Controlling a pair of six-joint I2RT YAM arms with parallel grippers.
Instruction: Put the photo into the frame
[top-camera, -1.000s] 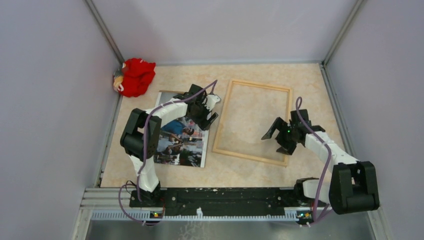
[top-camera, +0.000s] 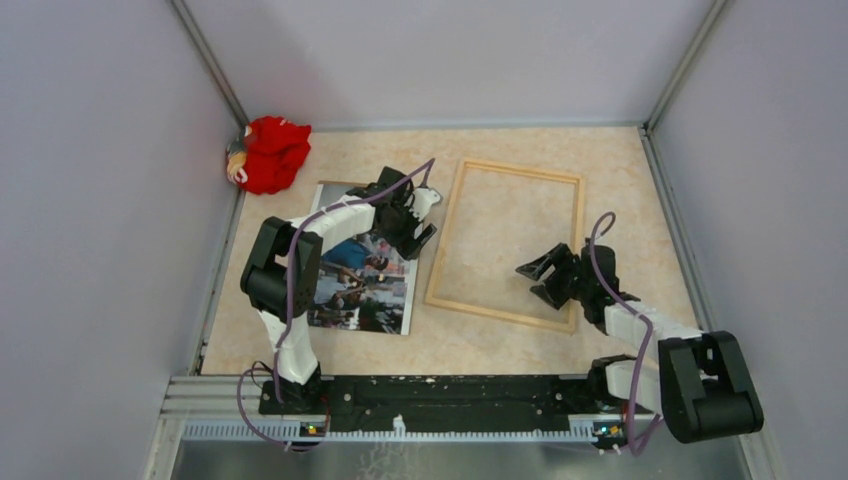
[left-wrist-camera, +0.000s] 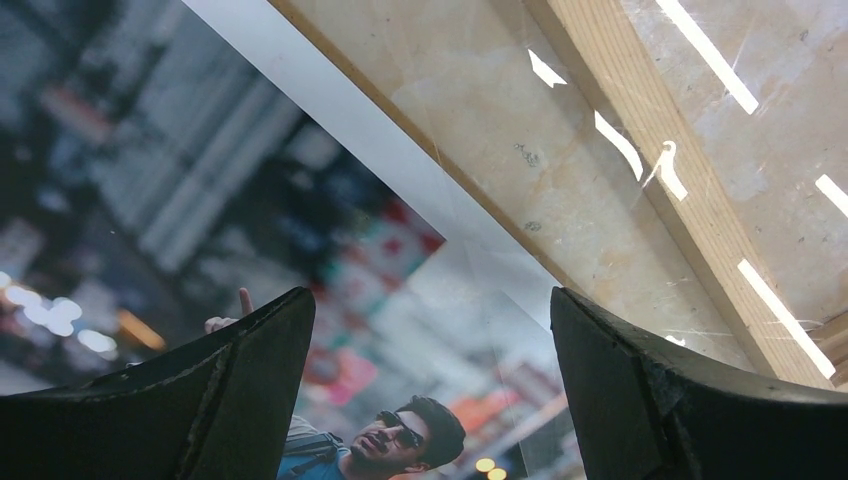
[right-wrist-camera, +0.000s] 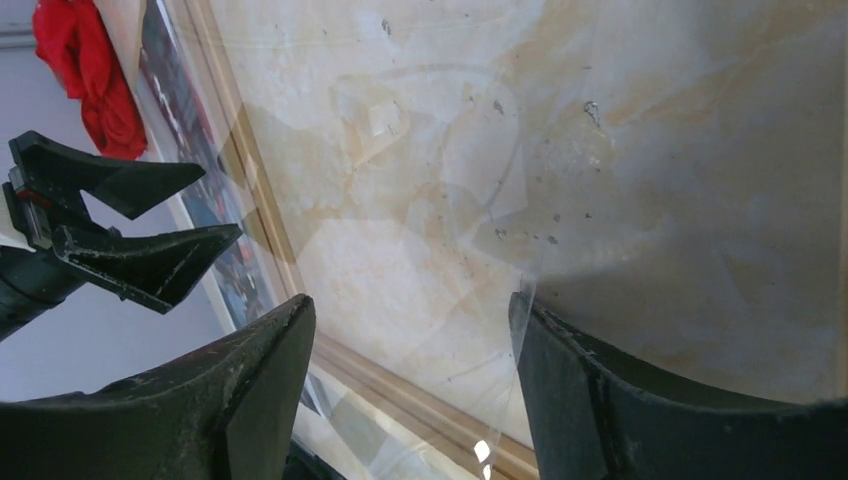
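Observation:
The photo (top-camera: 375, 300), a street picture with a white border, lies face up at the left of the table. Over its right edge, my left gripper (top-camera: 424, 243) stands open; in the left wrist view nothing is held between its fingers. To the right lies the pale wooden frame (top-camera: 505, 316), empty of any picture. Inside its lower right part hovers my right gripper (top-camera: 534, 284), its fingers (right-wrist-camera: 265, 365) apart. A clear sheet (right-wrist-camera: 400, 440) shows faintly near the right fingers in the right wrist view; whether it touches them I cannot tell.
A red cloth (top-camera: 278, 155) is heaped in the far left corner. White glare strips (left-wrist-camera: 708, 55) show on clear film around the frame's edge. Bare table lies behind and to the right of the frame.
The right gripper has shifted slightly left, and its fingers have come closer together. The left arm, photo and frame look unmoved.

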